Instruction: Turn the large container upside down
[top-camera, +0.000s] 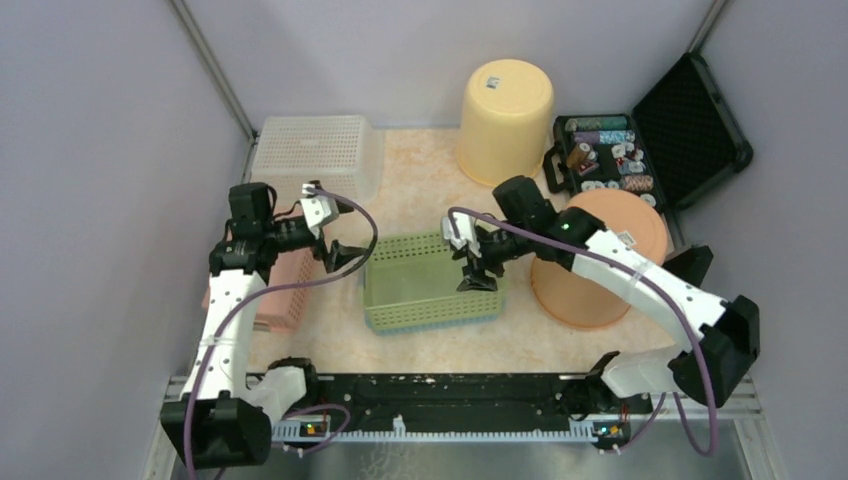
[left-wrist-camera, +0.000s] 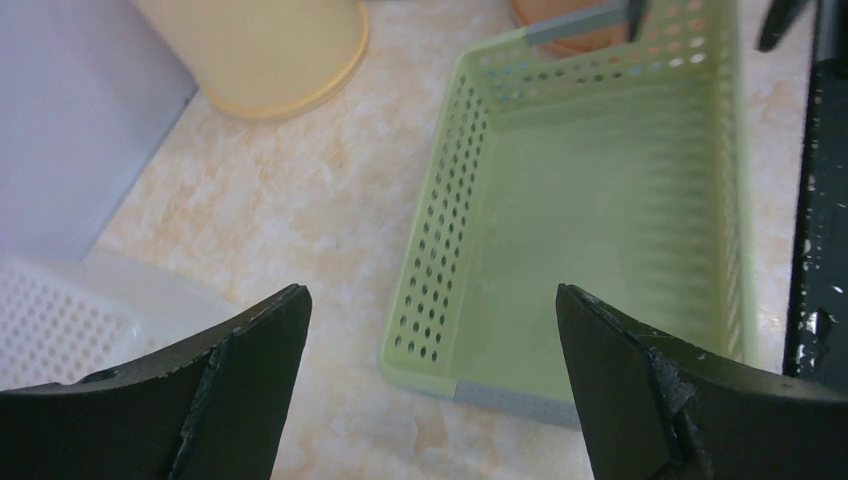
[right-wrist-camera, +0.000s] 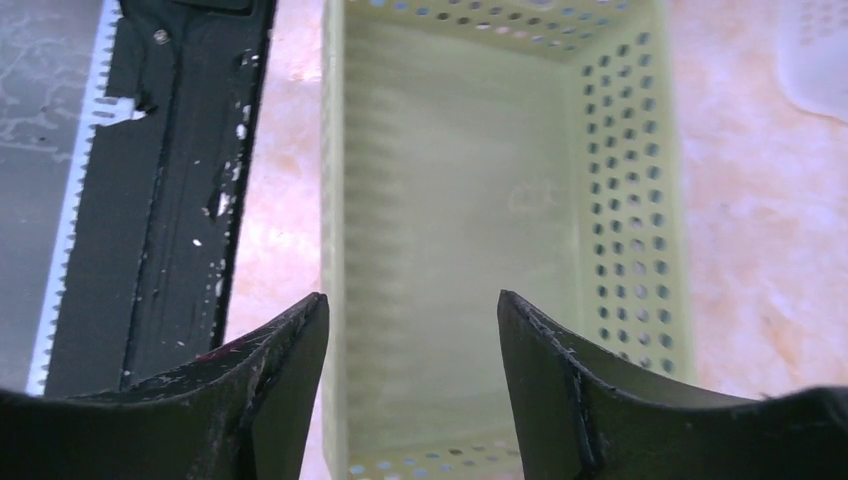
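A green perforated basket (top-camera: 420, 280) lies open side up in the middle of the table, over a light-blue one (top-camera: 432, 327) whose edge shows below its near side. My left gripper (top-camera: 355, 230) is open and empty just off the basket's left end; its dark fingers (left-wrist-camera: 250, 350) frame the basket's near corner in the left wrist view. Over the basket's right half hovers my right gripper (top-camera: 470, 266). Its fingers (right-wrist-camera: 280, 365) stand apart with only the basket's inside visible behind the gap in the right wrist view.
A tall yellow tub (top-camera: 507, 115) stands base up at the back, an orange tub (top-camera: 585, 290) at the right. A white basket (top-camera: 312, 150) and pink basket (top-camera: 290, 300) occupy the left, an open black case (top-camera: 690, 130) the back right. Bare table lies between the white basket and yellow tub.
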